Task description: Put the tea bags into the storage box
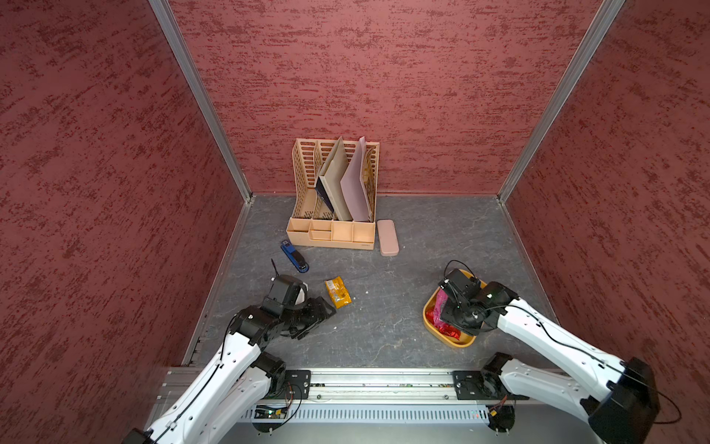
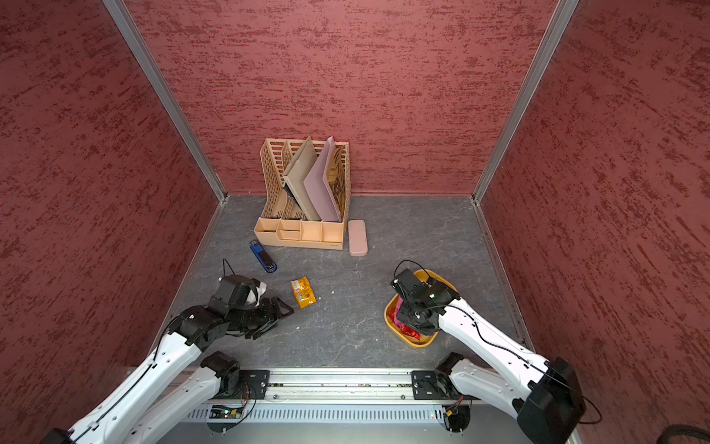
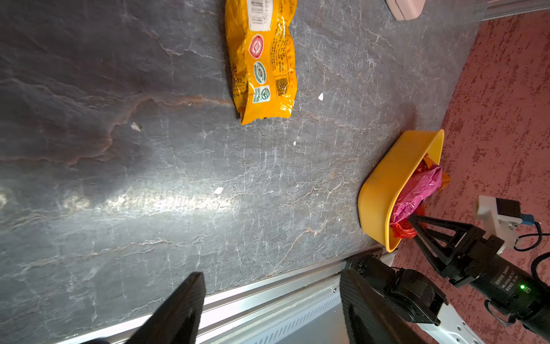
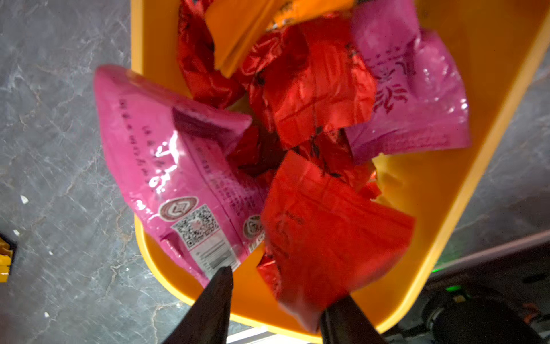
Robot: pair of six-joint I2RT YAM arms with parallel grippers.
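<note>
The yellow storage box at the right of the table holds several red and pink tea bags. My right gripper is low over it, fingers apart, with a red bag near the right finger; whether it grips or has released it is unclear, but the gap is partly open. A lone orange tea bag lies on the table left of centre. My left gripper stands open to the lower left of that bag, nothing between its fingers.
A wooden organiser with folders stands at the back, a pink case beside it and a blue stapler-like object at the left. The middle of the table is clear.
</note>
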